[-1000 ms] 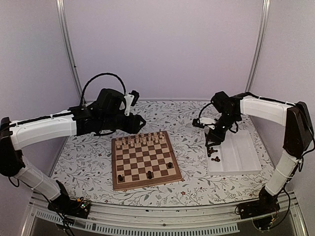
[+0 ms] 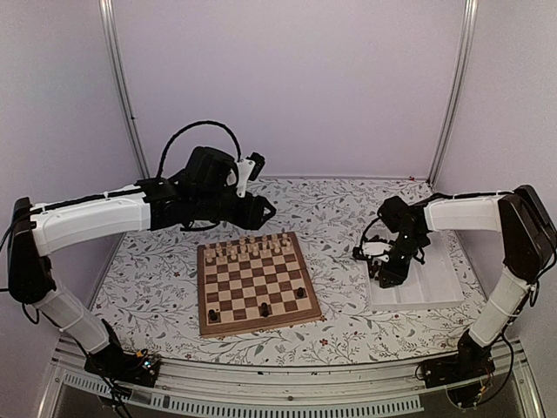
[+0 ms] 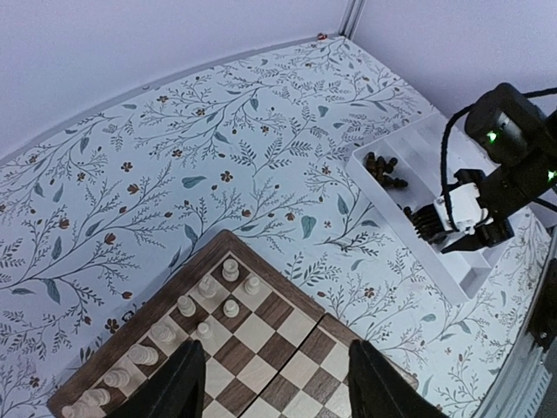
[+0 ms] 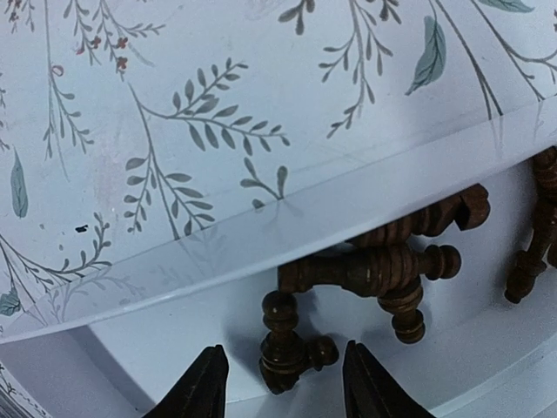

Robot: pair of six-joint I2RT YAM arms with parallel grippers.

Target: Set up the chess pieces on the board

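Note:
The wooden chessboard (image 2: 252,292) lies left of centre; in the top view, light pieces (image 2: 245,248) stand in rows along its far side. Three dark pieces, one of them a dark piece (image 2: 265,309) at mid-edge, stand along its near side. My left gripper hovers over the board, open and empty. In the right wrist view, several dark brown pieces (image 4: 374,270) lie on their sides in a white tray. My right gripper is open above them, its fingers on either side of a small dark piece (image 4: 285,348), with no grip visible.
The white tray (image 2: 435,303) stands at the right, divided into long compartments; its raised wall (image 4: 174,287) runs close by the right gripper. Bare patterned cloth (image 2: 335,261) separates board and tray. The left arm extends across the far left part of the table.
My right gripper has come down and toward the near side, over the tray's dark pieces. The left gripper has shifted a little to the right. Board pieces look unchanged.

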